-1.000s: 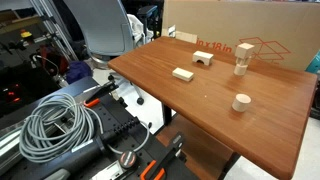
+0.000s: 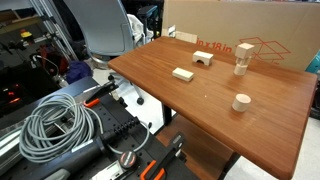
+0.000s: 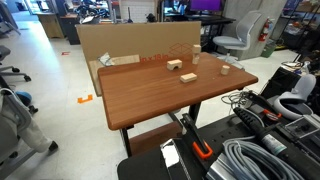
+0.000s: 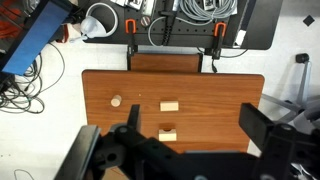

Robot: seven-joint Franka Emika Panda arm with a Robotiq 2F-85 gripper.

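Observation:
In the wrist view my gripper is high over the brown table (image 4: 230, 90), its black fingers spread wide with pale blocks showing between them. One pale block (image 2: 183, 74) lies near the table's middle. Farther back is a second pale block (image 2: 203, 58), with a darker patch on its side. A short pale cylinder (image 2: 241, 102) stands by itself toward the right in exterior view 1. Behind it rises a small stack of pale pieces (image 2: 244, 51), a block on top; the wrist view does not clearly show this stack. Neither exterior view shows the gripper.
An upright cardboard panel (image 3: 140, 42) borders the table's back. Coiled grey cable (image 2: 55, 125) and black frame bars with orange parts (image 2: 92, 103) lie along the robot's side. Much of the tabletop is bare, mainly the left half in exterior view 2.

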